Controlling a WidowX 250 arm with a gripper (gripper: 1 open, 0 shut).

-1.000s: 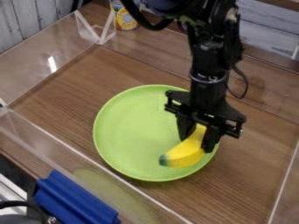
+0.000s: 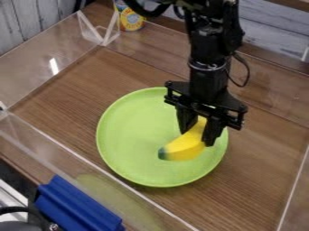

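A black robot arm reaches down from the top to my gripper (image 2: 201, 126), which is shut on a yellow banana (image 2: 182, 150) over the right half of a green plate (image 2: 133, 135). The banana's dark-tipped end points down to the lower left. Whether it touches the plate is hard to tell.
A clear-walled wooden tray (image 2: 67, 113) surrounds the plate, with bare wood behind and to the right. A yellow can (image 2: 130, 18) stands at the back. Blue objects (image 2: 75, 207) lie outside at the lower left.
My gripper and the banana have moved slightly up and to the left over the last second. The plate has stayed put.
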